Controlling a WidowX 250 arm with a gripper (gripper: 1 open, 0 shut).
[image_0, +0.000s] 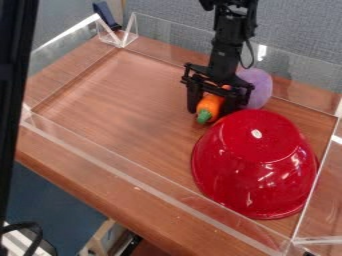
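My black gripper (217, 90) is low over the wooden surface at the back right, around a small orange object with a green end (209, 108), which looks like a toy carrot. Its fingers partly hide the object; whether they are closed on it I cannot tell. A purple round object (257, 86) lies just right of the gripper, behind it.
A large red upturned bowl (253, 163) takes up the front right. The left and middle of the wooden board (114, 100) are clear, with transparent low walls around the edges.
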